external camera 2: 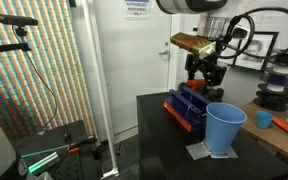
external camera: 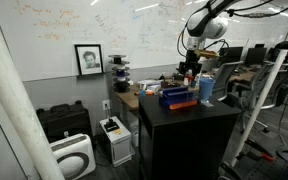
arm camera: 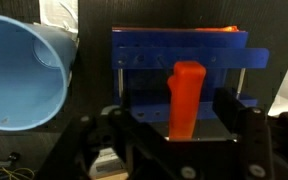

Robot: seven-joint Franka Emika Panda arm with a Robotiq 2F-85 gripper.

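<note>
An orange object [arm camera: 187,92] is framed by the black fingers [arm camera: 246,118] in the wrist view, with a visible gap on either side of it. My gripper [external camera 2: 201,76] stands part open, pointing down over the blue rack [external camera 2: 181,105]. From the wrist, the orange object overlaps the rack [arm camera: 174,57]; the hand hides its lower end. A light-blue bin [external camera 2: 224,128] is beside the rack, left of my fingers in the wrist view.
The rack and bin stand on a black cabinet top [external camera 2: 162,150], whose near part is bare. Dark spools [external camera 2: 275,90] and a blue cup [external camera 2: 263,119] are on a wooden table behind. A whitish sheet [external camera 2: 199,150] lies beside the bin.
</note>
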